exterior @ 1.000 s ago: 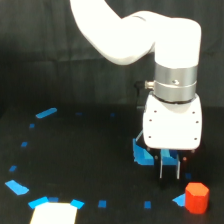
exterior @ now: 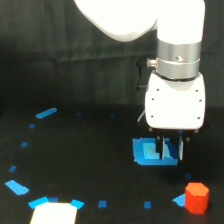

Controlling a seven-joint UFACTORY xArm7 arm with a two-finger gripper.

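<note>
My gripper [exterior: 169, 152] points down at the right of the camera view, below the white arm. Its two dark fingers stand apart, and I can make out nothing held between them. A blue patch [exterior: 146, 152] lies on the dark table behind and around the fingers. The fingers partly cover it, so whether it is flat or a shallow tray is hard to tell. Nearer the camera, at lower right, sits an orange-red block [exterior: 197, 198], apart from the gripper.
A pale yellow block [exterior: 54, 213] is cut off by the bottom edge at left. Blue tape strips [exterior: 17, 187] and small blue marks are scattered over the black table [exterior: 90, 165]. The left and middle of the table are otherwise clear, with a dark curtain [exterior: 60, 60] behind.
My hand has risen, so the fingertips appear higher in the view. The orange-red block and the pale yellow block have stayed put.
</note>
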